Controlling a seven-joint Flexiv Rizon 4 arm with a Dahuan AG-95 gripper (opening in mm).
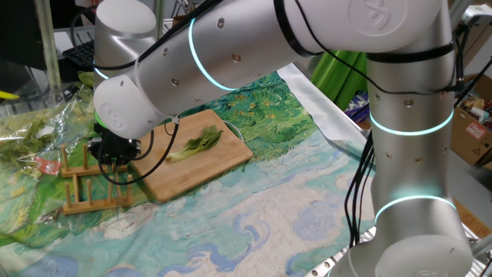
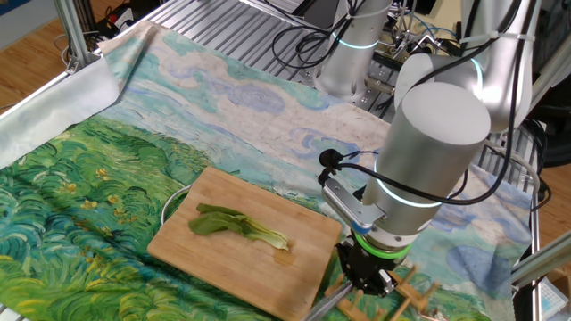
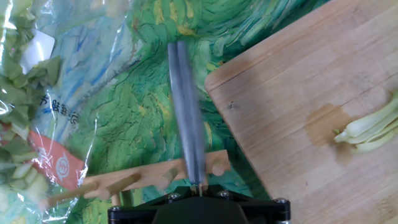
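Observation:
A long, rounded grey metal handle extends from my gripper in the wrist view, slightly blurred. The gripper appears shut on it; the fingertips are hidden. In the second exterior view the handle (image 2: 328,301) slants down from the gripper (image 2: 368,272), beside the cutting board's near edge. A peg rack (image 1: 96,201) of light wood stands below and beside the gripper (image 1: 115,150). On the wooden cutting board (image 2: 201,259) lies a leafy green vegetable (image 2: 234,223), its pale stem end (image 3: 373,129) towards the gripper.
A clear plastic bag (image 3: 74,106) with greens lies on the rack's far side from the board. Painted cloth (image 1: 254,223) covers the table, with a wide bare area in front of the board. A black cable (image 1: 154,173) loops near the gripper.

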